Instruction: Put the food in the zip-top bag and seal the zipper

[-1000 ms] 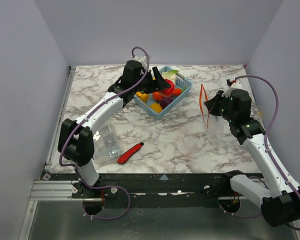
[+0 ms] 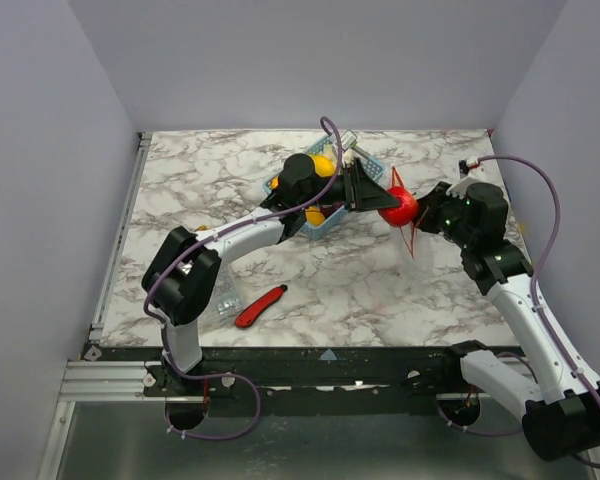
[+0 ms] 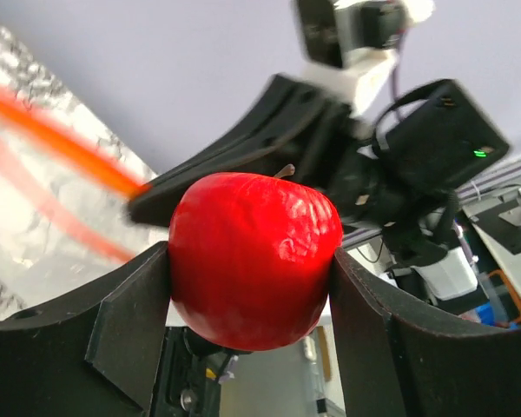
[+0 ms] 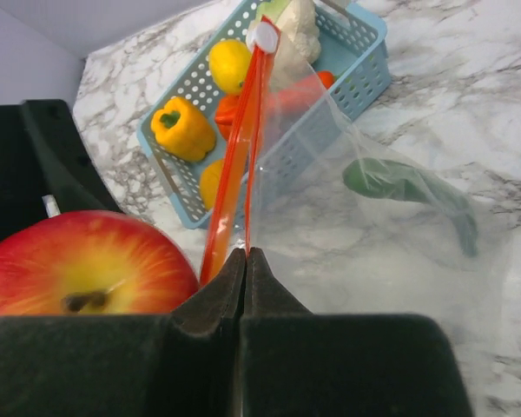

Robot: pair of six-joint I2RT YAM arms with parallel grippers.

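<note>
A red apple [image 2: 398,208] [image 3: 253,261] is held in my left gripper [image 2: 375,200], whose fingers press on either side of it, right beside the mouth of the clear zip bag [image 2: 412,250] [image 4: 373,261]. My right gripper [image 2: 425,212] is shut on the bag's orange zipper edge [image 4: 224,208], holding it up. A green vegetable [image 4: 391,178] shows through the clear plastic in the right wrist view.
A blue basket [image 2: 320,228] [image 4: 365,52] of peppers, cauliflower and other produce stands at the back. A red-handled tool [image 2: 262,305] and a clear container [image 2: 220,295] lie front left.
My left gripper has carried the apple from above the basket rightward to the bag's mouth. The right gripper has barely moved.
</note>
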